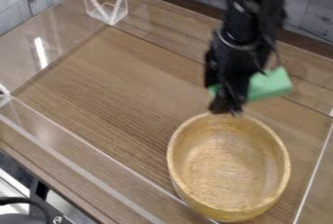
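My gripper point(224, 92) is just above the upper rim of a wooden bowl point(228, 169), shut on a green object point(268, 84) that sticks out to the right behind the fingers. The arm is dark and blurred. The bowl is empty where it shows.
The wooden table point(97, 106) is clear on the left and middle. A small clear plastic V-shaped piece point(107, 6) stands at the back left. Walls border the table at the back, and dark cables show at the lower left corner.
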